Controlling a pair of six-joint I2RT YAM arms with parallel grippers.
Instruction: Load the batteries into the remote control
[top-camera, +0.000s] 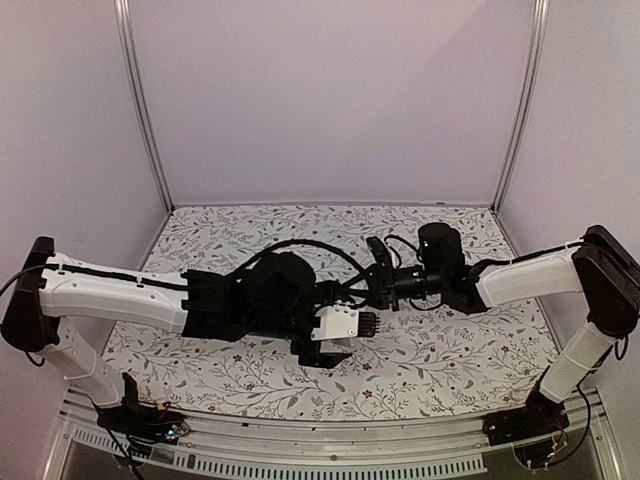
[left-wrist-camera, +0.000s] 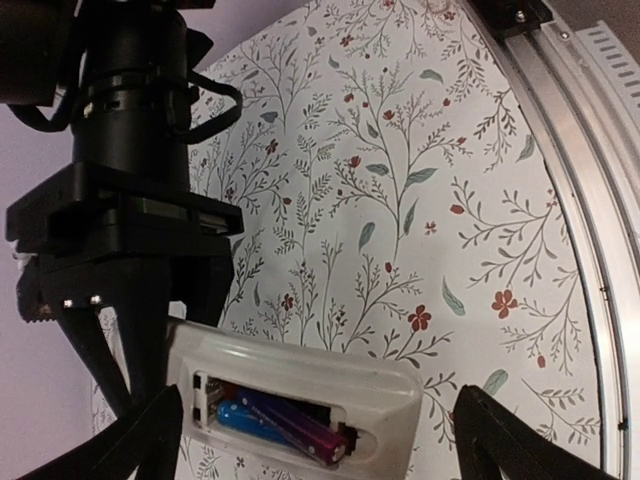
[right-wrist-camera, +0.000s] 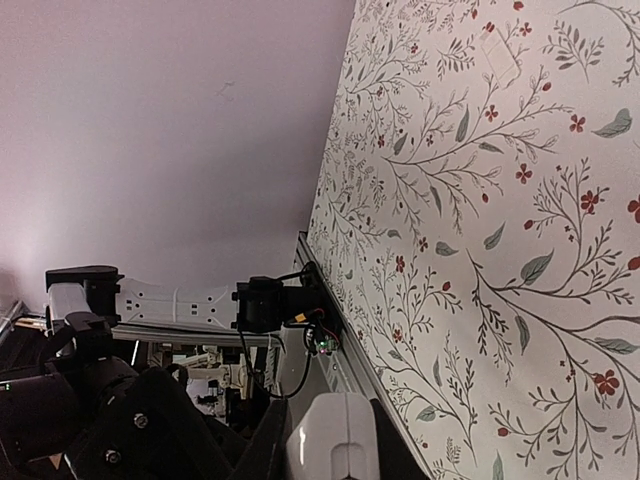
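Observation:
In the left wrist view, a white remote (left-wrist-camera: 380, 405) is held by my right gripper, shut on one end. Its open battery compartment shows a blue battery (left-wrist-camera: 240, 420) lying low and a purple battery (left-wrist-camera: 290, 425) lying slanted over it. My left gripper is open around the compartment end, its dark fingers at the bottom corners of that view. In the right wrist view the remote's white end (right-wrist-camera: 332, 440) shows at the bottom. In the top view both grippers meet at the middle, largely hidden by the left arm (top-camera: 250, 300).
The flower-patterned table (top-camera: 200, 230) is otherwise clear around both arms, except for a small white cover lying on it. A metal rail (left-wrist-camera: 580, 250) runs along its edge, and plain walls (top-camera: 330, 100) stand on the sides and back.

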